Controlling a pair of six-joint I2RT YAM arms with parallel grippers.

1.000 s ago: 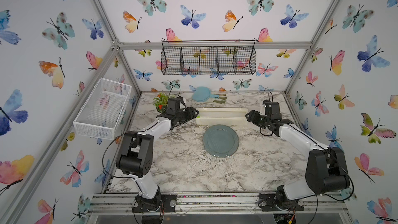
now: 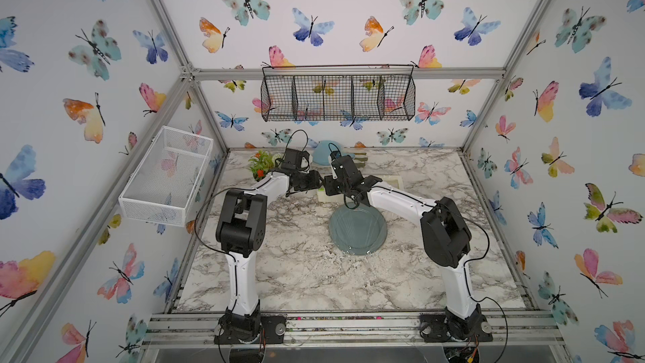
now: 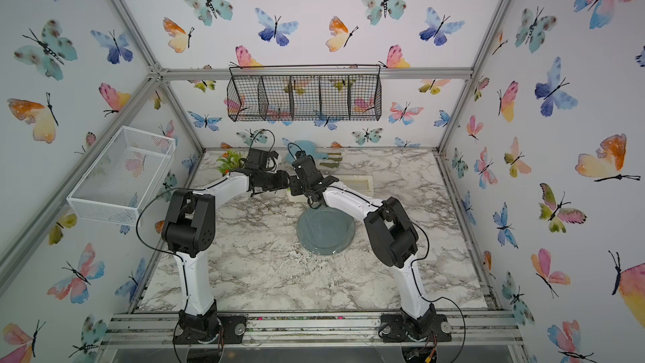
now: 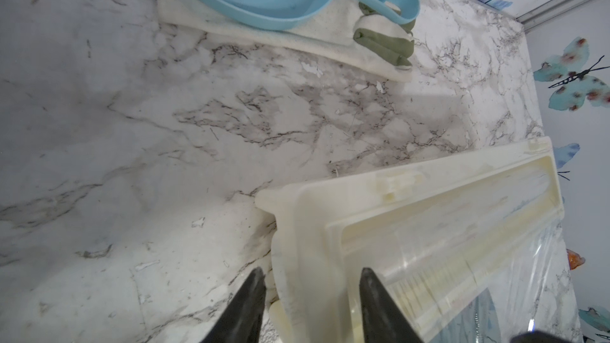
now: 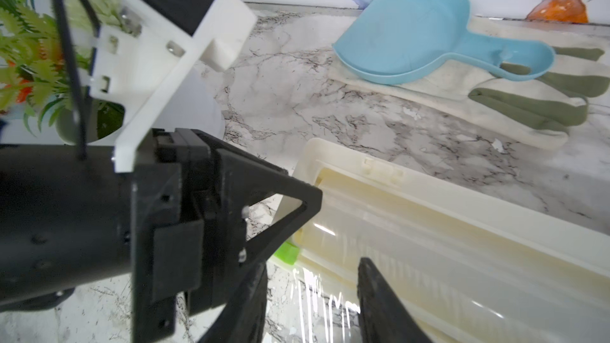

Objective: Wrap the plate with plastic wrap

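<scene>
A grey-blue plate lies at the centre front of the counter. Behind it sits a cream wrap dispenser holding clear film. My left gripper stands part open around the dispenser's left end, seen in the left wrist view. My right gripper has swung in close beside it, above the dispenser's left part; clear film seems to show below its fingertips, and I cannot tell what is between them. In the right wrist view, a small green piece shows on the dispenser beside the left gripper.
A blue dustpan on cream-green gloves lies at the back. A plant is at back left. A white mesh basket hangs on the left wall, a wire rack on the back wall. The front counter is otherwise clear.
My right gripper has moved left from the dispenser's right end to near its left end. The left arm has shifted slightly, its gripper raised and at the dispenser's left end.
</scene>
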